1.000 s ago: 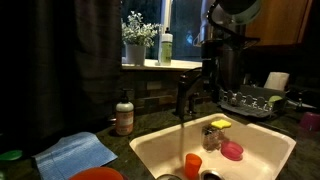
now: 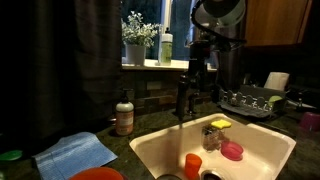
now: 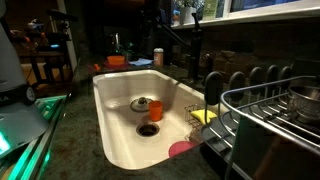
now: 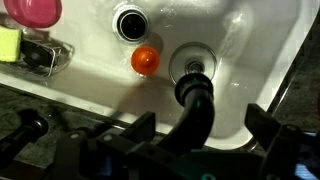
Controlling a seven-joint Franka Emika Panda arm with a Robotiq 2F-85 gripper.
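Observation:
My gripper is open, its two dark fingers spread wide with nothing between them. It hangs above the sink's faucet side; the black faucet (image 4: 194,91) stands below it, in the gap as seen in the wrist view. An orange cup (image 4: 145,60) sits in the white sink (image 2: 155,151), between the dark drain (image 4: 131,24) and a round metal strainer (image 4: 192,64). A pink bowl (image 2: 232,150) lies in the sink too. Beside it, a yellow sponge (image 3: 204,115) rests in a wire holder at the sink wall.
A soap bottle (image 2: 124,115) and a blue cloth (image 2: 73,155) are on the dark counter, near a red-orange dish (image 2: 97,174). On the sill stand a potted plant (image 2: 138,38) and a green-white bottle (image 2: 166,47). A dish rack (image 3: 275,110) borders the sink.
In exterior view 1 my arm has shifted left across the window side, toward the faucet. Cup, bowl and sponge have stayed where they were.

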